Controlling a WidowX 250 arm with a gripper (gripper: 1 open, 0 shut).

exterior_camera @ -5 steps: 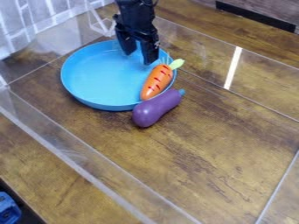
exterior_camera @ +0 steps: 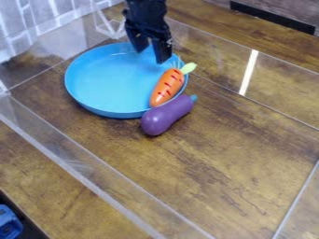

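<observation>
A blue plate [exterior_camera: 103,82] sits on the wooden table. An orange toy carrot [exterior_camera: 167,86] with a pale green top lies on its right side. A purple toy eggplant [exterior_camera: 165,118] lies just outside the plate at its front right. My dark gripper [exterior_camera: 149,47] hangs over the back rim of the plate, open, above and behind the carrot.
The bare wooden table [exterior_camera: 230,159] is clear to the right and front. A blue object [exterior_camera: 7,224] is cut off at the lower left edge. A clear wall stands at the upper left.
My gripper has risen slightly toward the back of the plate. The plate, carrot and eggplant have not visibly moved.
</observation>
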